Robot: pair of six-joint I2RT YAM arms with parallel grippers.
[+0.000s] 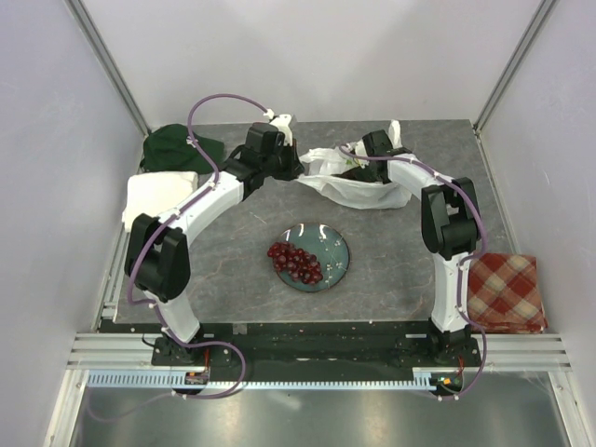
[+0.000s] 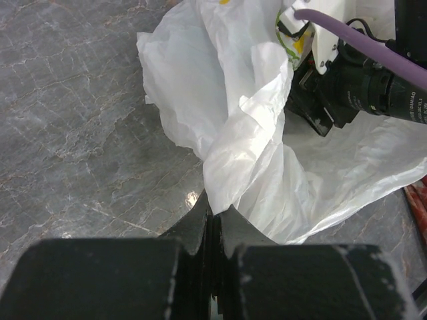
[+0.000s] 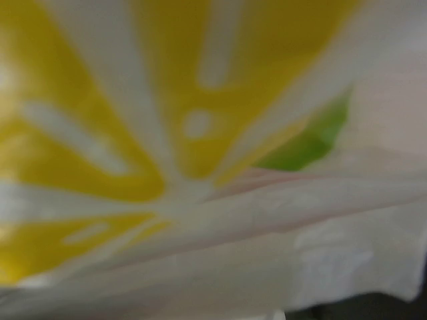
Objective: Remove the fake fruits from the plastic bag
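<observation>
A white plastic bag [image 1: 354, 194] lies spread at the back of the table, its mouth toward the left. My left gripper [image 1: 299, 171] is shut on the bag's edge; in the left wrist view, the gathered plastic [image 2: 233, 160] runs into its fingertips. Inside the bag, my right gripper [image 1: 356, 173] reaches down with its arm coming over the right side. Its fingers [image 2: 310, 107] show only partly in the left wrist view, and their spacing is unclear. Blurred white plastic with a yellow print [image 3: 193, 153] fills the right wrist view. Any fruit in the bag is hidden.
A grey-green plate [image 1: 328, 247] with dark red grapes [image 1: 296, 264] stands at the middle front. A dark green cloth bag [image 1: 177, 149] and a white cloth [image 1: 156, 194] lie left; a red plaid cloth [image 1: 506, 293] lies right. Around the plate the table is clear.
</observation>
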